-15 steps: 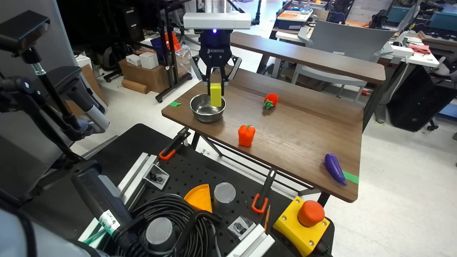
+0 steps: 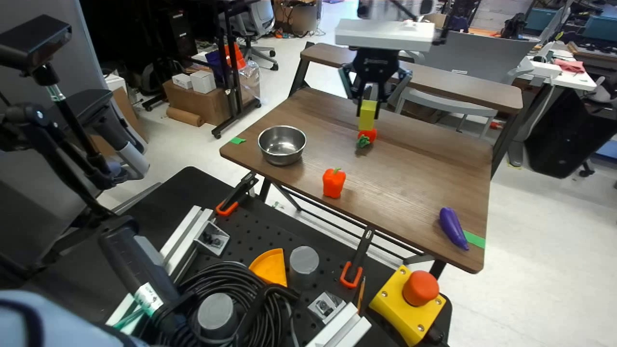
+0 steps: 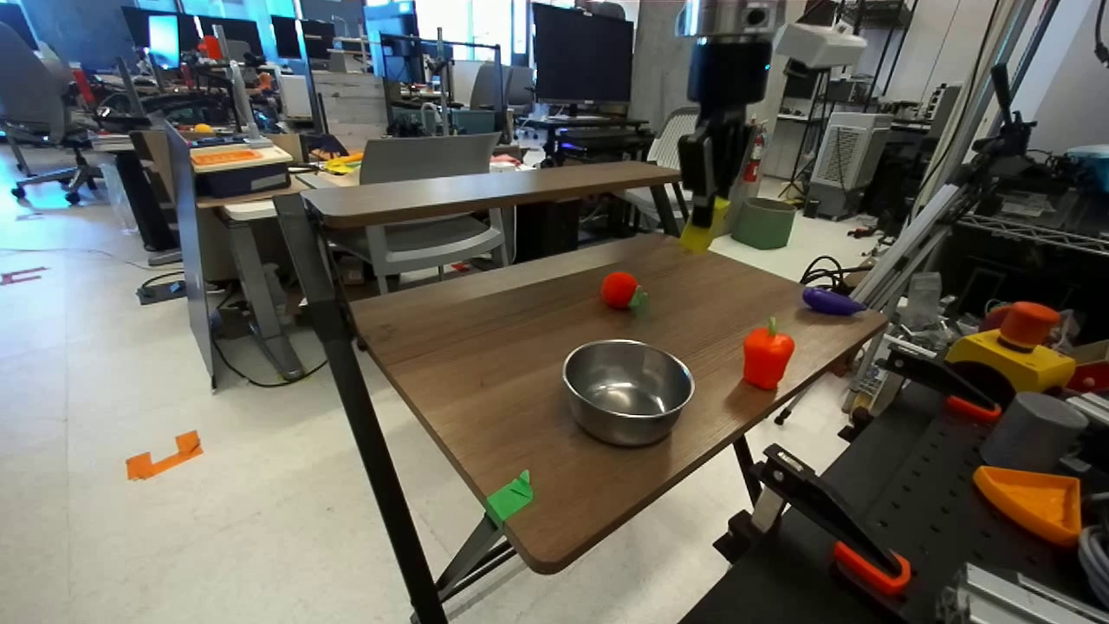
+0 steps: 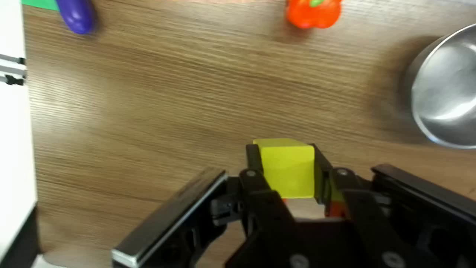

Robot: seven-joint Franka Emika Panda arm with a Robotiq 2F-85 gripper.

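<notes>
A yellow block (image 4: 288,169) is pinched between the fingertips of my gripper (image 2: 368,110), which is shut on it. In exterior view 2 the yellow block (image 3: 697,237) hangs above the far part of the wooden table (image 3: 468,343). From exterior view 1 it lines up just above a red tomato-like piece (image 2: 368,135) with a green top, partly covering it. A steel bowl (image 2: 282,145) stands at the left side of the table, and no contents show in it in exterior view 2.
An orange-red pepper (image 2: 333,182) stands near the table's front edge. A purple eggplant (image 2: 452,228) lies near the right corner by green tape. Behind the table runs a raised wooden shelf (image 2: 451,84). The table's middle right is clear.
My gripper, with the yellow block in it, has moved from above the steel bowl to the right and back, over to the red piece. The things on the table look unmoved.
</notes>
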